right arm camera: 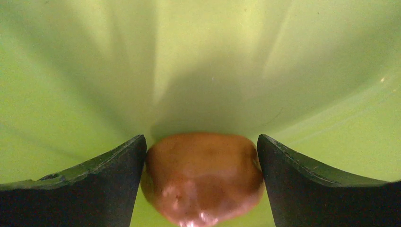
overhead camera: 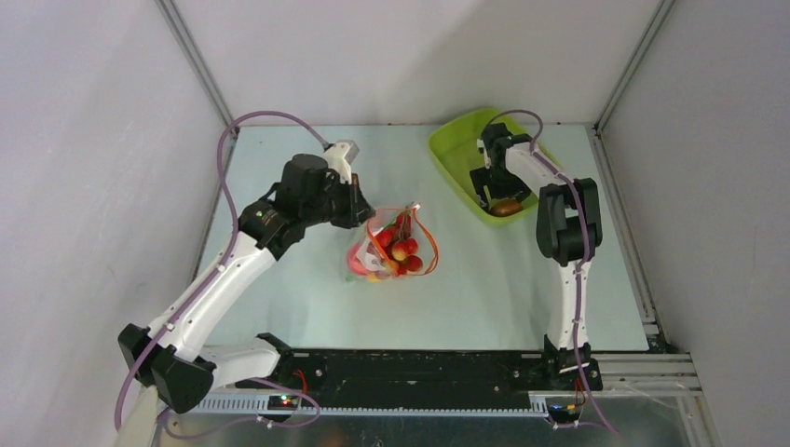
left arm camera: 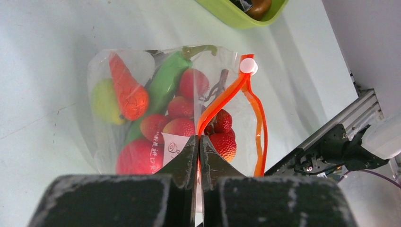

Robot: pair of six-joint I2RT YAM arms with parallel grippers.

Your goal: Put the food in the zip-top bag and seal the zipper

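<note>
The clear zip bag (left arm camera: 101,142) holds a carrot (left arm camera: 126,87), a green vegetable (left arm camera: 161,87), a yellow fruit and several red fruits, with an orange zipper rim (overhead camera: 429,233). My left gripper is shut on that rim at the far left side. My right gripper is down inside the green bin (overhead camera: 452,158), its fingers at both ends of a brown potato (right arm camera: 203,179). Whether they grip it firmly I cannot tell.
The white table (overhead camera: 466,289) is clear in front of the bag and bin. Walls stand close at the back and right.
</note>
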